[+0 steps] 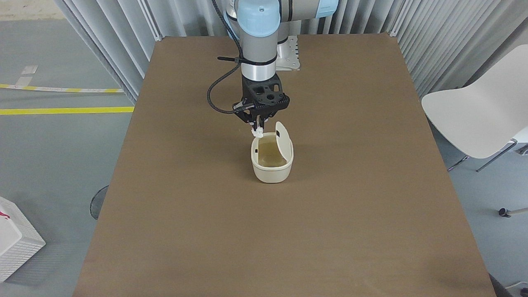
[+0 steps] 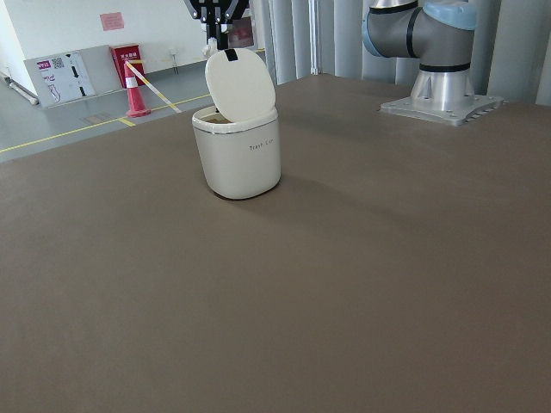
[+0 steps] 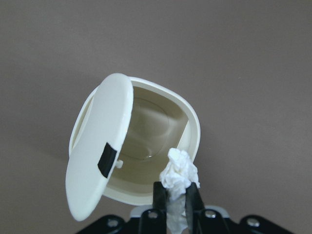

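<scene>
A small cream trash can [image 1: 271, 169] stands on the table, its lid [image 1: 284, 143] raised on one side; the left view shows the can [image 2: 237, 168] with lettering on its front. My gripper [image 1: 258, 128] is above the can's back rim, shut on a crumpled white tissue [image 3: 178, 170]. In the wrist view the tissue hangs between the black fingertips over the rim and part of the opening, beside the lid [image 3: 97, 146].
The brown table [image 1: 282, 237] is clear around the can. A white chair [image 1: 475, 109] stands off the right edge, and a white box [image 1: 15, 237] is on the floor at the left.
</scene>
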